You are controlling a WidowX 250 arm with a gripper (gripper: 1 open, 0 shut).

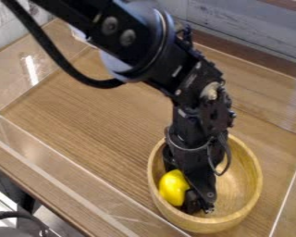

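Note:
My gripper point(191, 185) reaches down from the top into a tan bowl point(237, 213) at the lower right. A yellow object point(173, 185) lies inside the bowl at its left side, right at the gripper's dark fingers. The fingertips are mostly hidden, so I cannot tell whether they are closed on it.
The wooden table point(77, 130) is clear to the left of the bowl. A pale raised edge runs along the back at the upper right. A dark cable lies at the lower left corner.

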